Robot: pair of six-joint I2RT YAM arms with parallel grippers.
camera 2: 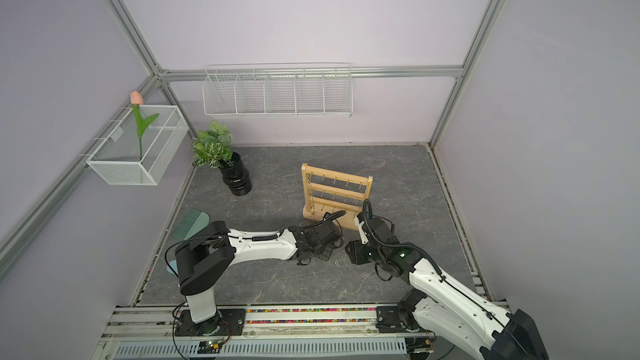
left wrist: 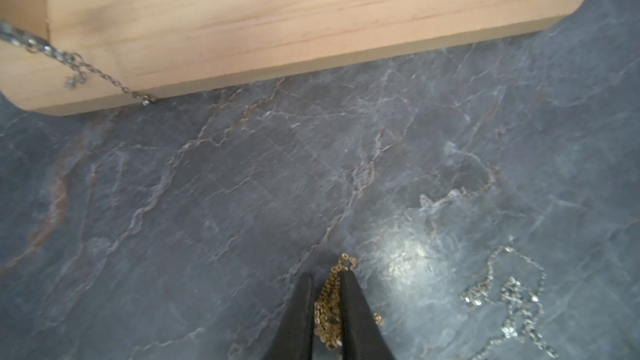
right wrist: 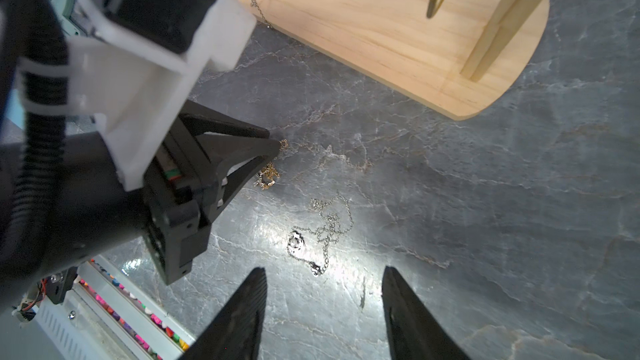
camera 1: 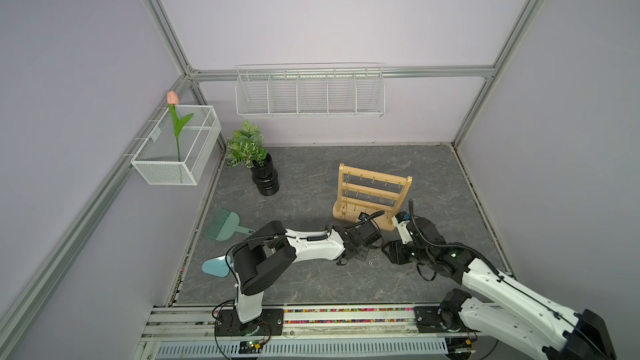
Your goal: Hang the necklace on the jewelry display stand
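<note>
A wooden jewelry stand (camera 1: 373,180) with brass hooks stands at the centre back, a silver chain (left wrist: 110,78) hanging at its left end. My left gripper is low over a small heap of gold chain (right wrist: 266,176) in front of the stand, its fingertips close on either side of part of it; whether it grips cannot be told. A silver necklace (right wrist: 330,226) lies loose on the grey table to the right of the heap. My right gripper is open above the table near that silver necklace, with nothing between its fingers.
A plant in a black vase (camera 1: 265,176) stands at the back left. A green brush (camera 1: 220,225) and a blue dustpan (camera 1: 214,266) lie at the left. Wire baskets (camera 1: 310,93) hang on the walls. The table right of the stand is clear.
</note>
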